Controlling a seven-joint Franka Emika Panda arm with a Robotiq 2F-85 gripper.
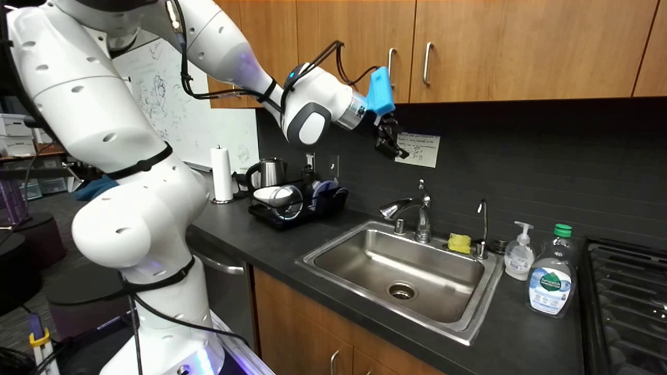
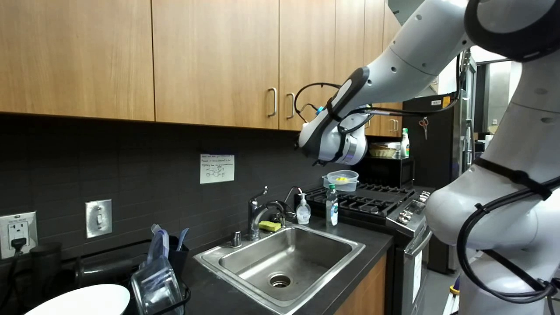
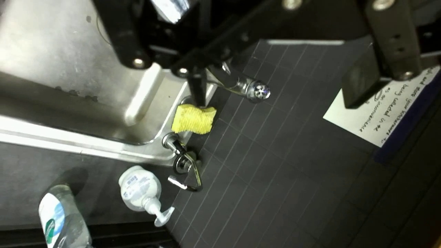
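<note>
High above the sink's back edge, in front of the dark wall, hangs my gripper (image 1: 391, 138). Its fingers (image 3: 197, 89) stand wide apart in the wrist view, and the space between them is empty. The yellow sponge (image 3: 194, 119) lies on the sink's back rim, well below the gripper, although one fingertip overlaps it in the wrist view. Left of the sponge in exterior view 1 is the chrome faucet (image 1: 423, 215); the basin of the steel sink (image 1: 400, 250) looks empty. My gripper is mostly hidden behind the arm in exterior view 2.
A soap pump (image 1: 519, 251) and a green-capped dish soap bottle (image 1: 551, 284) stand between sink and stove (image 1: 631, 300). Across the sink is a loaded dish rack (image 1: 294, 206). Wooden cabinets (image 1: 531, 50) hang close above the gripper. A paper note (image 2: 216, 168) is on the wall.
</note>
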